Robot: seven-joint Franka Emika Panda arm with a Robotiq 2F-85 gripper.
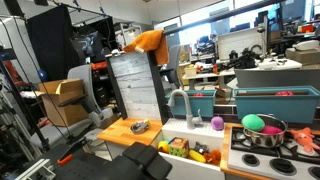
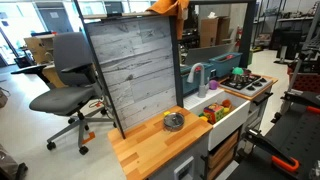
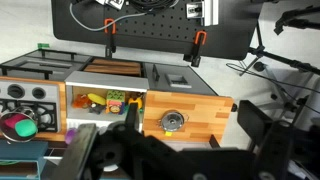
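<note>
In the wrist view my gripper shows as two dark fingers set wide apart at the bottom, with nothing seen between them but the kitchen set far below. A small metal pot (image 3: 172,121) rests on the wooden counter (image 3: 208,112), framed by that gap. Left of it, the white sink (image 1: 212,171) holds several toy foods (image 1: 180,147) in yellow, orange and red. On the stove (image 1: 243,158), a larger pot (image 1: 270,136) contains a green round item (image 1: 253,122) and a pinkish one. A purple object (image 1: 217,123) sits behind the sink near the faucet (image 1: 184,104).
Teal bins (image 1: 277,106) line the back of the counter. A tall grey wood-patterned panel (image 2: 135,75) rises behind the counter, with an orange cloth (image 1: 151,42) hanging over its top. An office chair (image 2: 76,85) stands on the floor beyond. Bare wood surrounds the small pot.
</note>
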